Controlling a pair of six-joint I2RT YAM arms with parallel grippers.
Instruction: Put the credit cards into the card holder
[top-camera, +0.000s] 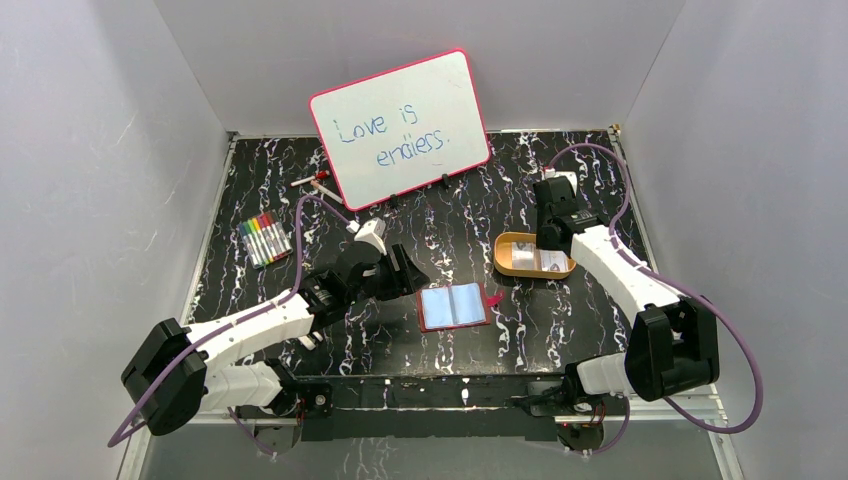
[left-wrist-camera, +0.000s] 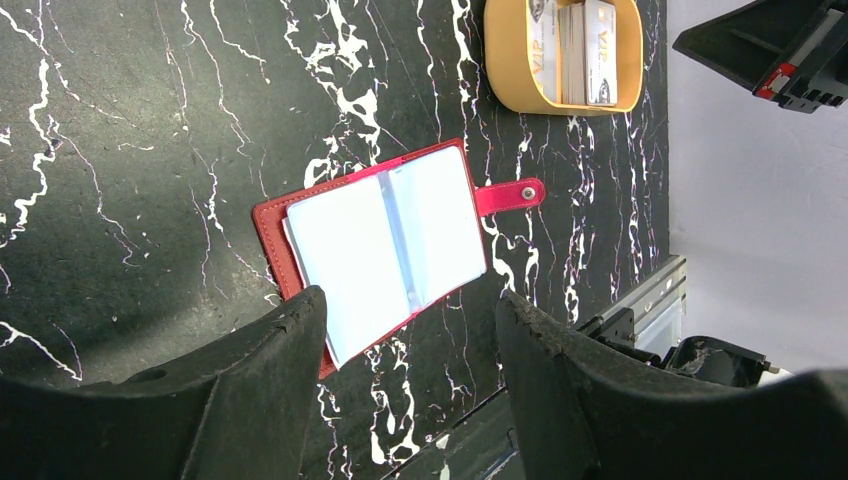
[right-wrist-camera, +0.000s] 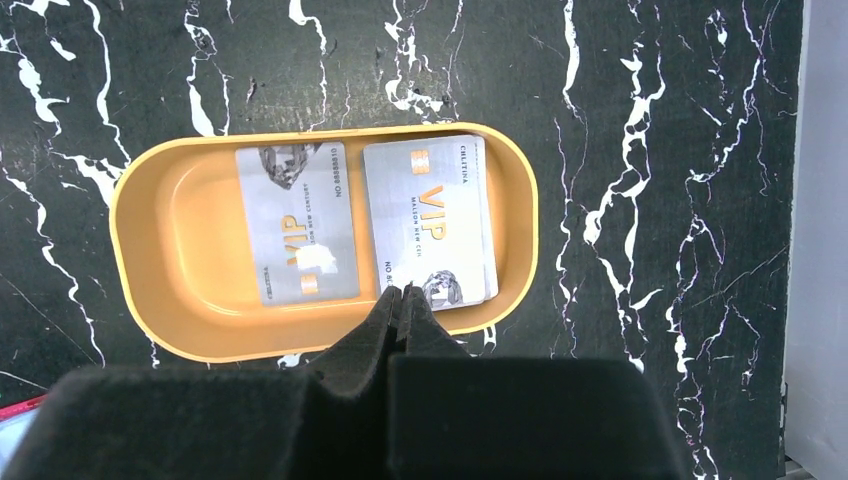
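An opened red card holder with clear inner sleeves lies at the middle front of the table, its strap pointing right. My left gripper hovers at its upper left, fingers apart and empty. To the right stands a yellow-orange tray. At the tray's right end sits a stack of silver VIP cards. One more VIP card rests flat on the tray floor, left of the stack. My right gripper is shut over the tray, nothing showing between its fingertips, which overlap the stack's lower edge in the right wrist view.
A whiteboard leans at the back. Coloured markers lie at the left, and loose pens rest beside the board. Bare table lies between holder and tray.
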